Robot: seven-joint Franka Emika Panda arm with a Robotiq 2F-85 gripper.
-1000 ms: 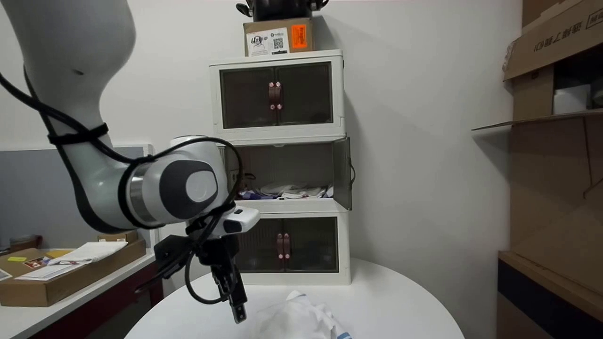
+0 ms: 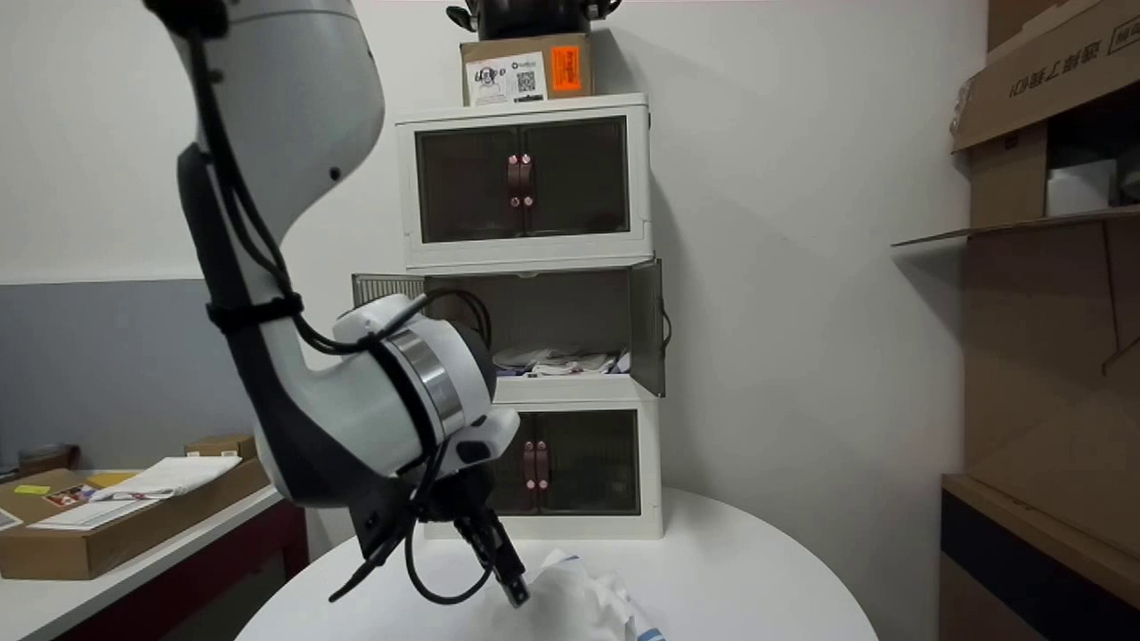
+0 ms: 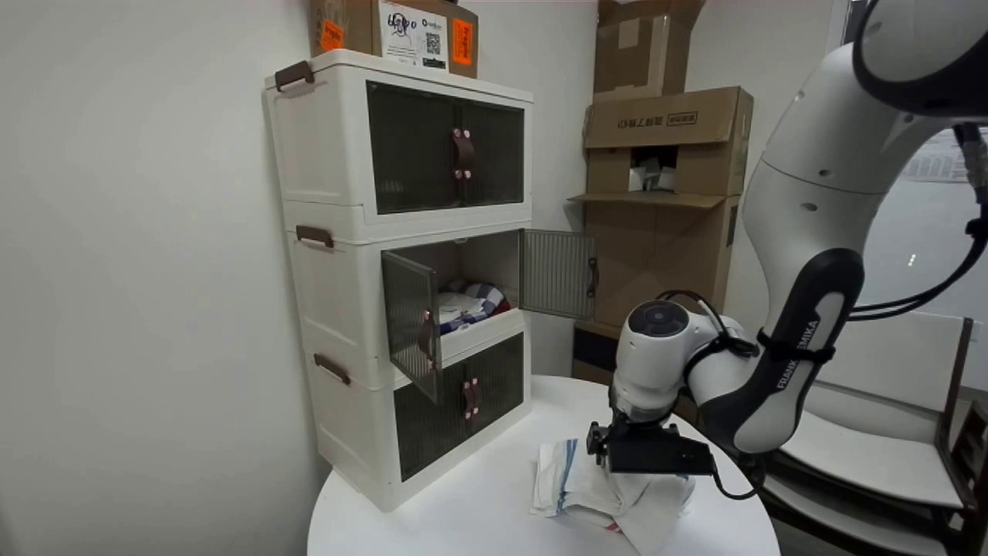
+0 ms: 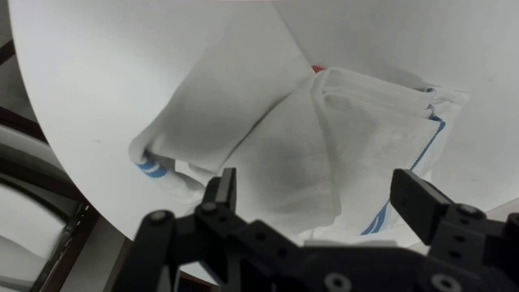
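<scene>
A crumpled white cloth [image 4: 287, 155] with blue stripes and a small red patch lies loosely folded on the round white table [image 4: 87, 97]. In the wrist view my gripper is open, its two black fingers wide apart with the cloth visible beyond them. Exterior view 1 has the gripper [image 2: 516, 593] at the cloth's [image 2: 577, 604] left side, pointing down at a slant. From the other side, the gripper [image 3: 597, 445] covers part of the cloth [image 3: 593, 491]. Whether the fingertips touch the cloth, I cannot tell.
A white three-tier cabinet [image 3: 338, 278] stands at the table's back. Its middle doors are swung outward, with folded cloths [image 3: 468, 304] inside. One open door [image 3: 412, 320] juts over the table. Chairs [image 3: 871, 445] stand beyond the table edge, and cardboard boxes [image 3: 658, 204] fill the corner.
In exterior view 1 the arm and gripper have moved right, closer to the cloth, and the wrist has tilted. The cloth looks unmoved.
</scene>
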